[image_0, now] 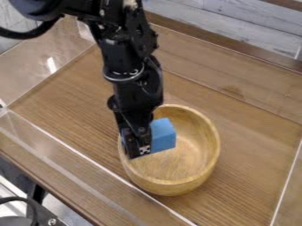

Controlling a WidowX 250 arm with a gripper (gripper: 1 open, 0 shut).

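My black gripper [139,131] reaches down from the top of the camera view into a round wooden bowl [189,172]. It is shut on a light blue block [163,137], which is held low inside the bowl, toward its left and rear part. The fingers hide part of the block and the bowl's left rim.
A wooden table surrounds the bowl, with clear room to the left, behind and to the right. Dark cables lie at the lower left edge.
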